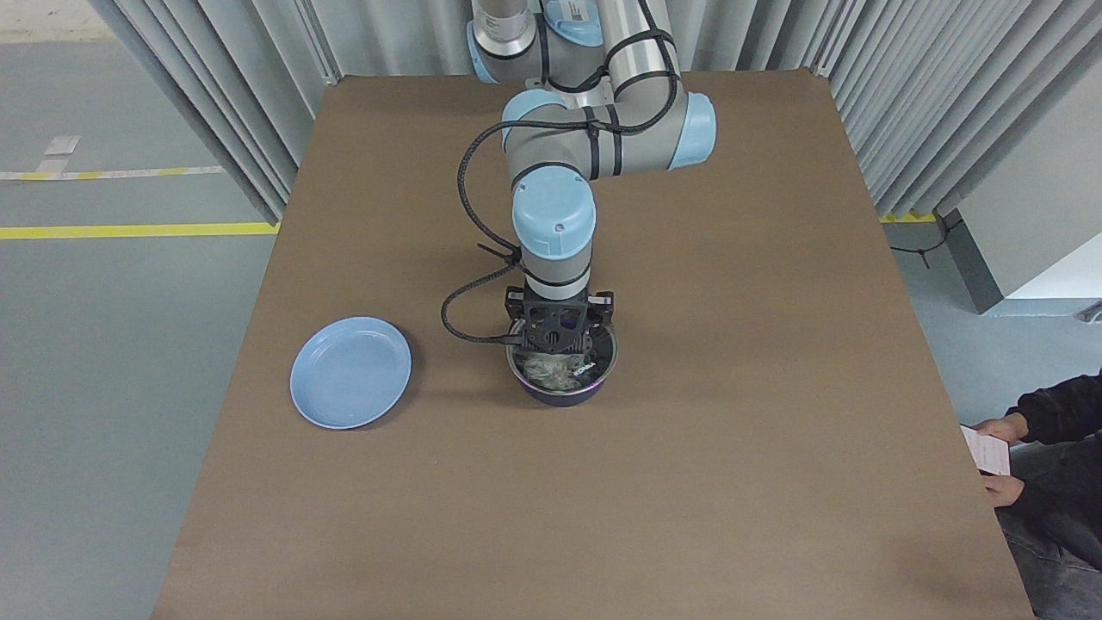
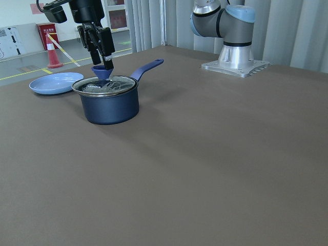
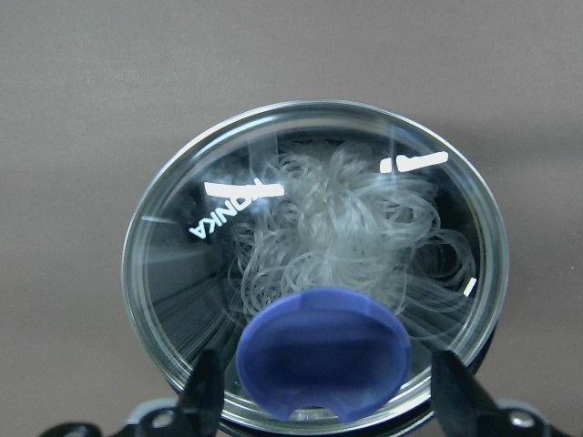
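A dark blue pot [image 2: 109, 110] stands on the table with a glass lid [image 3: 182, 273] showing pale, noodle-like strands inside. My gripper is over the lid in the wrist view, a fingertip at either side of the blue lid knob [image 3: 323, 350]; in the left view its fingers are at knob height. Whether they grip the knob or stand apart from it is unclear. In the front view my gripper's black body covers much of the lid.
A light blue plate [image 1: 349, 372] lies to the pot's left in the front view. The pot's handle [image 2: 151, 66] reaches out behind it. A person [image 1: 1054, 475] holds paper at the table's right edge. The table is otherwise clear.
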